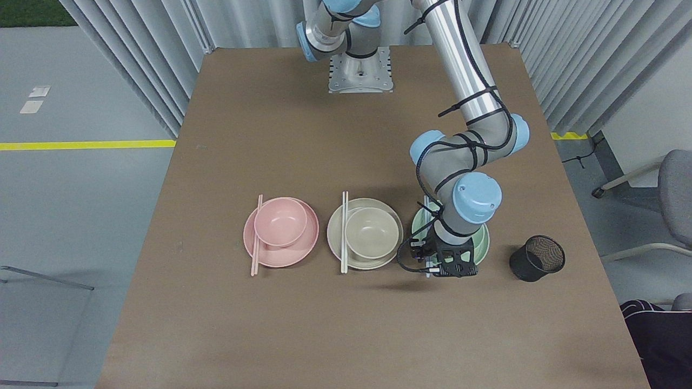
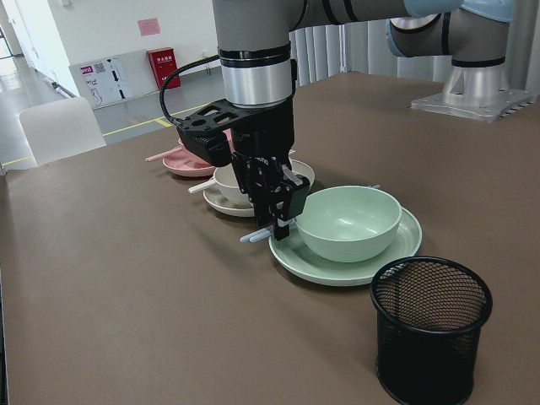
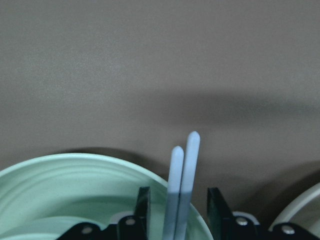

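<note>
My gripper is low over the green plate (image 2: pixel 337 276), open, with a pair of pale blue chopsticks (image 3: pixel 188 170) lying between its fingers on the plate's rim. The green bowl (image 2: pixel 348 223) sits on that plate, largely hidden by my arm in the front view. To its left stand a cream bowl (image 1: pixel 371 232) on a plate with white chopsticks (image 1: pixel 344 232), and a pink bowl (image 1: pixel 280 221) on a plate with pink chopsticks (image 1: pixel 257 235).
A black mesh pen holder (image 2: pixel 429 337) stands just right of the green setting. The front and left parts of the table (image 1: pixel 311 330) are clear, and the arm's base is at the back.
</note>
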